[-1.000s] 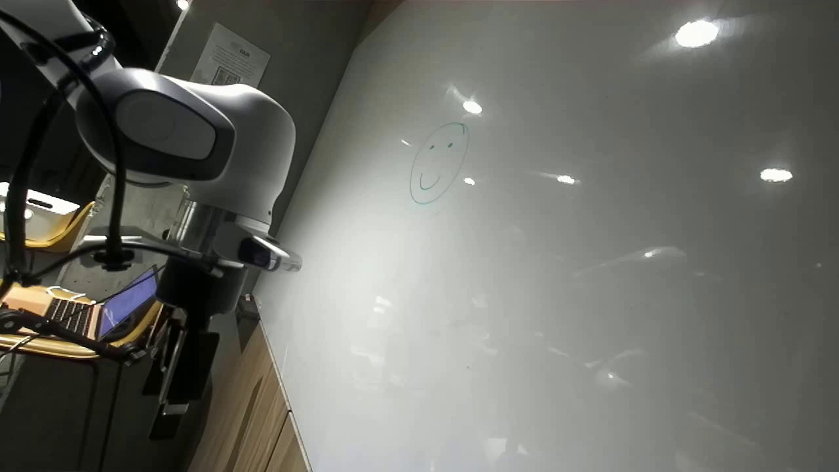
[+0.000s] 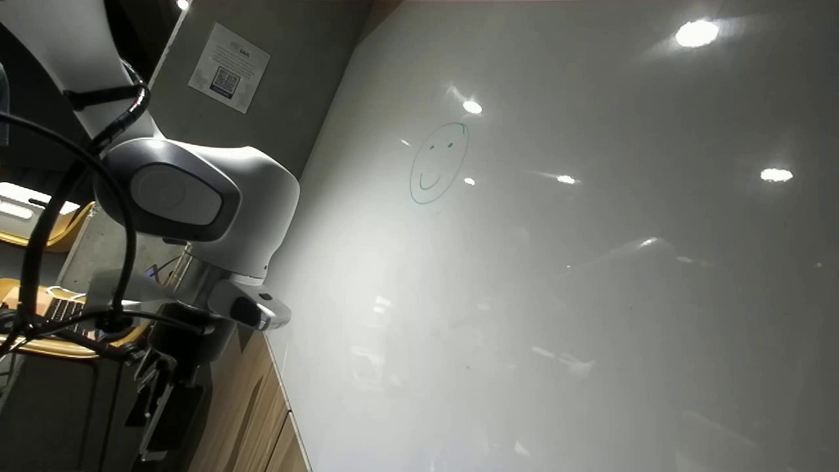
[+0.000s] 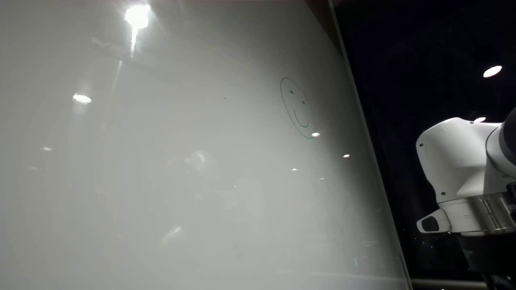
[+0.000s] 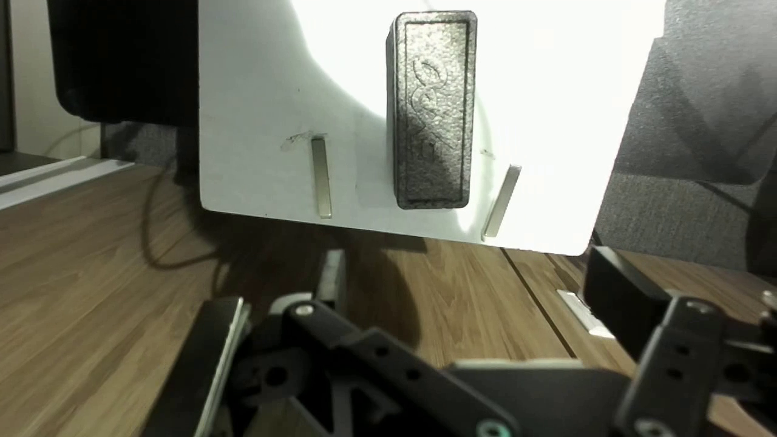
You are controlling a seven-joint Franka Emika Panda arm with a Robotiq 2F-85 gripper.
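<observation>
A dark block (image 4: 434, 109), looking like a board eraser with raised lettering, is on a white panel (image 4: 262, 87) in the wrist view. My gripper stands open below it in that view, its fingers (image 4: 626, 302) wide apart and nothing between them. The block lies beyond the fingertips, apart from them. In exterior view 1 the gripper hangs at the lower left, beside the wooden cabinet. A green smiley face (image 2: 438, 164) is drawn on the whiteboard (image 2: 550, 299); exterior view 2 shows the same drawing (image 3: 298, 108).
Two thin metal strips (image 4: 321, 178) (image 4: 502, 201) flank the block on the panel. Wooden cabinet fronts (image 2: 244, 405) run below the whiteboard's left edge. A yellow chair (image 2: 59, 346) and a laptop stand behind the arm. Cables loop along the arm.
In exterior view 1 my arm's wrist and gripper have moved lower, tilting a little toward the left. The smiley drawing is unchanged.
</observation>
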